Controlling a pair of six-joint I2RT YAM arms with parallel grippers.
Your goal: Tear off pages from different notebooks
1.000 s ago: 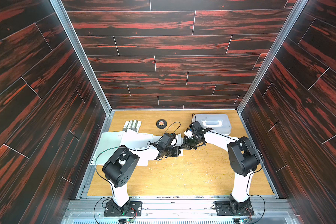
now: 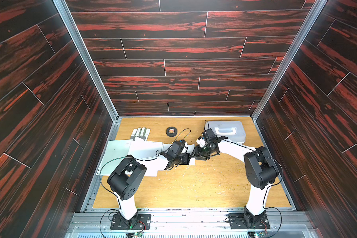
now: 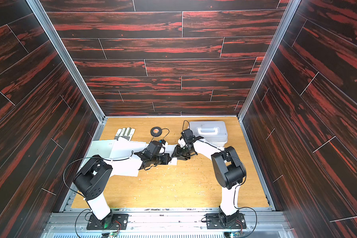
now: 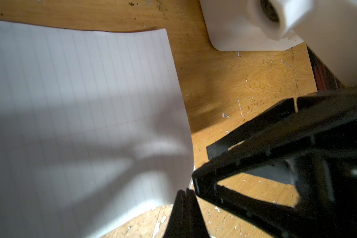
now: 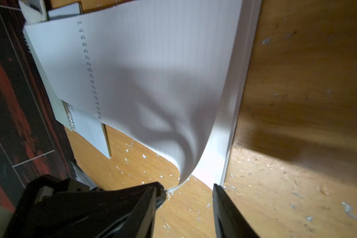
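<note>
A lined white notebook page is lifted and curled at its near right corner. In the right wrist view that page (image 5: 158, 75) runs from a spiral binding (image 5: 90, 75), with a paler sheet (image 5: 216, 162) flat beneath it. My left gripper is shut at the curled corner; the thin paper edge runs to its tip, seen also from the right wrist. Close beside it, my right gripper stands part open, its fingers apart and nothing visible gripped between them. Both arms hide much of the notebook in the top views.
More notebooks (image 2: 117, 148) lie open at the left. Gloves (image 2: 140, 133), a black tape roll (image 2: 171, 131) and a grey case (image 2: 226, 130) stand along the back. The front of the wooden table (image 2: 186, 190) is clear apart from paper scraps.
Both grippers have shifted only slightly near the page's corner: the left a little back and to the left, the right a little to the right.
</note>
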